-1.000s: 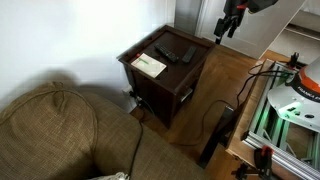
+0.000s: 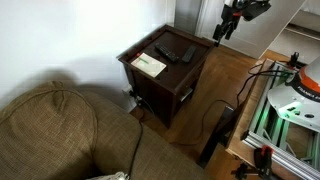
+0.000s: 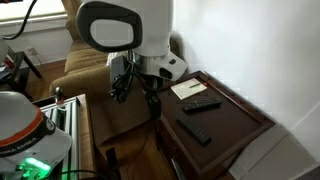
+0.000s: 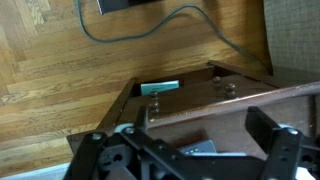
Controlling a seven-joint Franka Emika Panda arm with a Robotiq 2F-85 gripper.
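Note:
My gripper (image 2: 224, 39) hangs open above the floor, to the right of a dark brown side table (image 2: 135, 55) in exterior view 1. In the wrist view, the gripper has its fingers spread wide, with nothing held between them. Below lies the side table's front, with small round knobs (image 4: 230, 91) and a drawer that looks partly open. Something teal (image 4: 160, 88) shows in the dark gap there. On the tabletop lie a black remote (image 3: 202, 104), a second dark remote (image 3: 193, 131) and a sheet of paper (image 3: 187, 89).
A brown couch (image 2: 60, 130) fills the left foreground in exterior view 1. A cable (image 4: 190, 12) runs across the wooden floor (image 4: 60, 70). White wall (image 2: 70, 40) stands behind the table. Open floor lies between the table and the robot's bench (image 2: 240, 130).
The arm's end has shifted and turned slightly near the table's right side, bringing more of the gripper into exterior view 1. Table, remotes and paper have stayed put.

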